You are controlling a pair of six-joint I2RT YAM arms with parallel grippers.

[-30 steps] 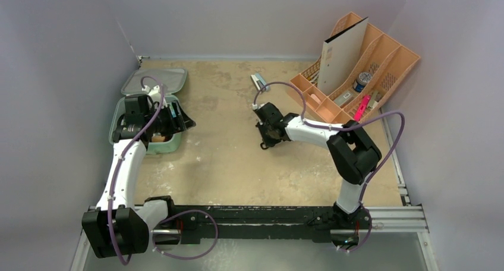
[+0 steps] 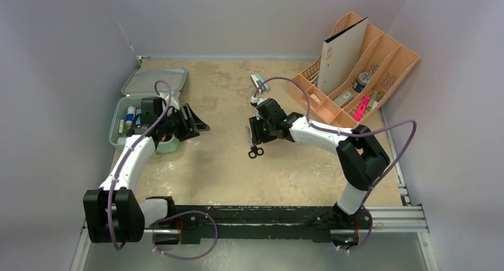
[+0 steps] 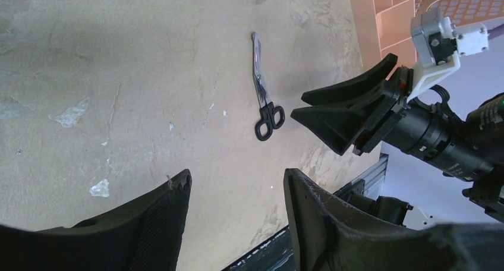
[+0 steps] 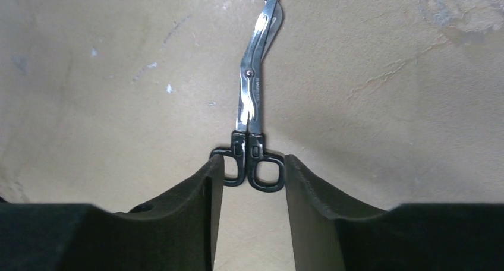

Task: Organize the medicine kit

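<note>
Scissors with black handles [image 2: 255, 151] and silver blades lie flat on the table, blades toward the back. In the right wrist view the scissors [image 4: 253, 104] rest below my right gripper, whose parted fingers have bare air between them near the handles. From the left wrist view, the right gripper stands clear of the scissors, just to their right. My left gripper [image 2: 197, 128] is open and empty, beside the green kit box [image 2: 169, 146]. Its lid [image 2: 157, 81] is folded back, and bottles show inside, partly covered by the left arm.
At the back right stands an orange organizer [image 2: 321, 107] holding a white folder [image 2: 343, 54], a jar [image 2: 362, 81] and a pink item [image 2: 361, 107]. A small white-and-blue object [image 2: 260, 82] lies at the back middle. The front of the table is clear.
The scissors have moved left and forward, and now lie on the table clear of my right gripper. My left gripper shifted right.
</note>
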